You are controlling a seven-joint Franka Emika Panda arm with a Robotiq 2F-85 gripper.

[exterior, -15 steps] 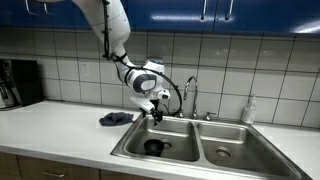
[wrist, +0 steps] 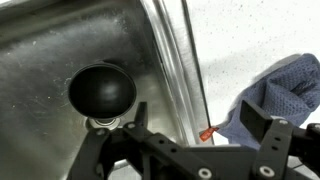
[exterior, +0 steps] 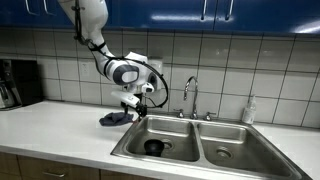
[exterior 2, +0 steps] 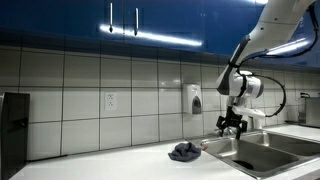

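Observation:
My gripper stands open above the sink's left rim in the wrist view, with nothing between its fingers. In the left basin of the sink (wrist: 172, 60) rests a small black bowl (wrist: 102, 92), partly over the drain. A crumpled blue-grey cloth (wrist: 285, 92) lies on the white counter beside the sink, its lower part hidden behind one finger. By the cloth's edge, near the sink rim, shows a small orange-red object (wrist: 207, 133), part of it covered. In the first exterior view the gripper (exterior: 134, 110) hangs just right of the cloth (exterior: 116, 118).
A faucet (exterior: 194, 95) rises behind the two basins, with a clear bottle (exterior: 249, 110) to its right. A dark appliance (exterior: 20, 83) stands at the far left. The counter (exterior: 50, 125) left of the cloth is bare.
My arm has moved left, from over the left basin to its left rim close to the cloth. The cloth and bowl have not moved.

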